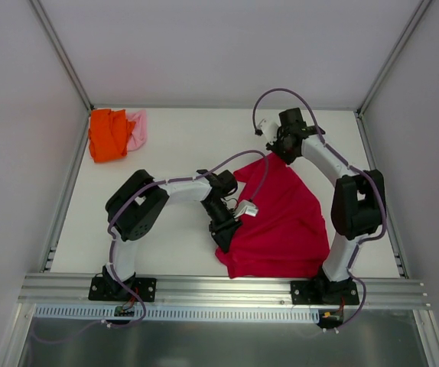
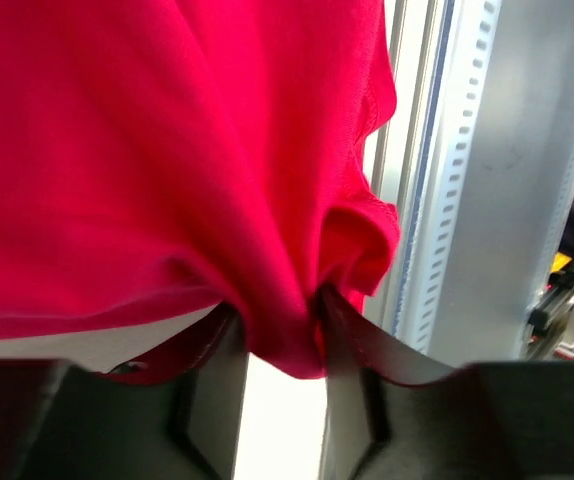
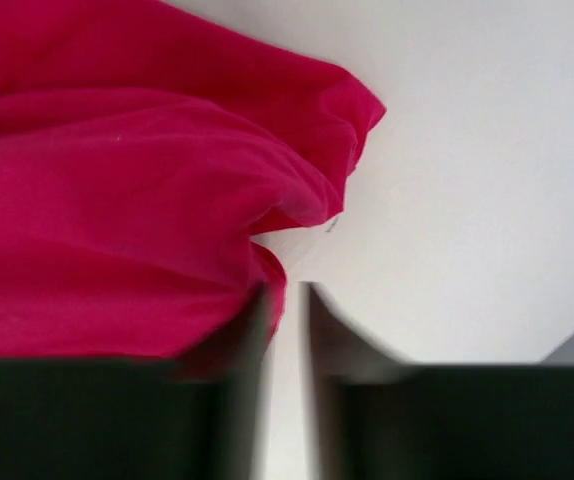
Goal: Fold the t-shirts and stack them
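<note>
A red t-shirt lies spread across the right half of the white table, creased. My left gripper is low at its near-left corner, a bunched fold of red cloth between its part-open fingers; whether it grips is unclear. My right gripper is over the shirt's far edge at a rumpled corner, fingers slightly apart and blurred; no hold on the cloth is clear. Folded orange and pink cloths lie at the back left.
The white table is otherwise bare in the middle back and on the left. A metal rail runs along the front edge, close beside my left gripper, with walls on the other sides.
</note>
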